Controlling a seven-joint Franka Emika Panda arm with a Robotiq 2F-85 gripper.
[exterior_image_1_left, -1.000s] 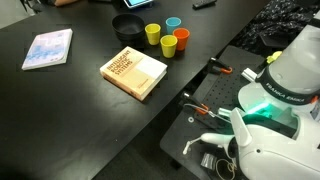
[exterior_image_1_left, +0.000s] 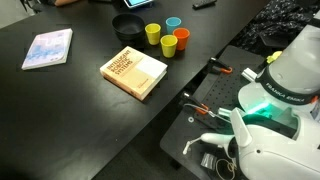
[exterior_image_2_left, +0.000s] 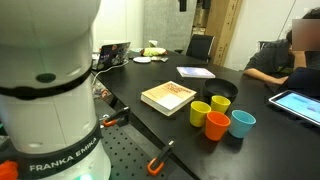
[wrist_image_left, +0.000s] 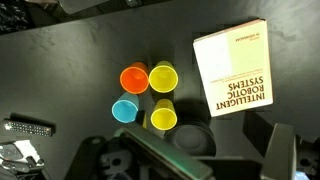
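Observation:
In the wrist view, my gripper stands open above the table, its dark fingers apart at the lower edge with nothing seen between them. Below it are an orange cup (wrist_image_left: 134, 77), two yellow cups, one nearer the book (wrist_image_left: 163, 77) and one by the black bowl (wrist_image_left: 193, 137), and a blue cup (wrist_image_left: 125, 108). A thick cream book (wrist_image_left: 234, 67) titled "Intelligent Robotic Systems" lies flat to their right. Exterior view 1 shows the same book (exterior_image_1_left: 133, 72) in front of the bowl (exterior_image_1_left: 128, 27). The gripper is out of that view.
A second, pale-covered book (exterior_image_1_left: 48, 47) lies at the far left of the table. A dark remote (wrist_image_left: 30, 127) sits past the cups. A tablet (exterior_image_2_left: 298, 105) is at the right in exterior view 2, with a person seated behind. The table's left foreground is bare.

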